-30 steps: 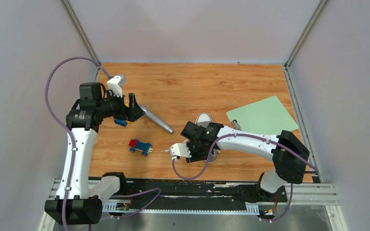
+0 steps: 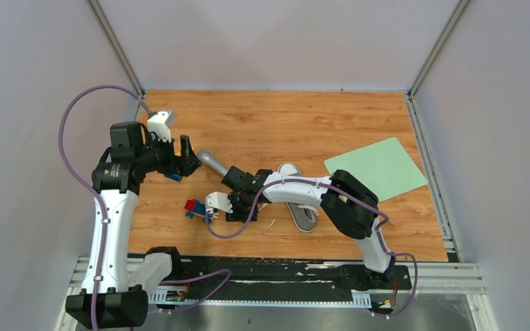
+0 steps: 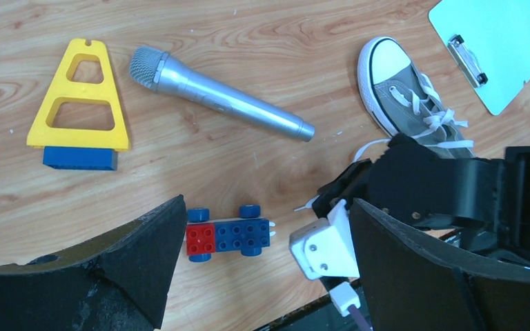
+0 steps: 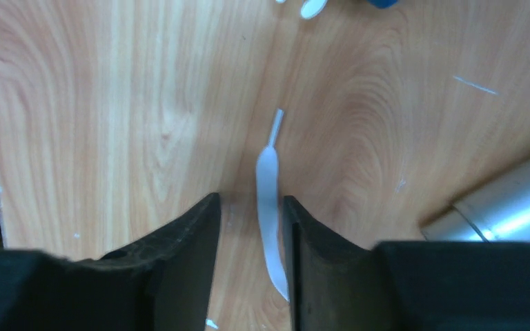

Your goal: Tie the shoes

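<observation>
A grey canvas shoe (image 3: 404,93) with white laces lies right of centre, partly under the right arm in the top view. One lace end (image 4: 268,200) lies on the wood beneath my right gripper, whose fingers stand apart on either side of the lace's line; whether they touch it is unclear. In the top view that gripper (image 2: 231,212) is low, between shoe and toy car. My left gripper (image 2: 185,157) hangs open at the left, above the yellow toy, nothing visible between its fingers.
A toy car (image 3: 228,236), a silver microphone (image 3: 221,96) and a yellow-and-blue toy (image 3: 76,131) lie on the left. A green clipboard (image 2: 379,169) lies at the right. The back of the table is clear.
My right arm has swung left and slightly up in the top view, from over the shoe toward the toy car, uncovering more of the shoe. My left arm has shifted slightly left.
</observation>
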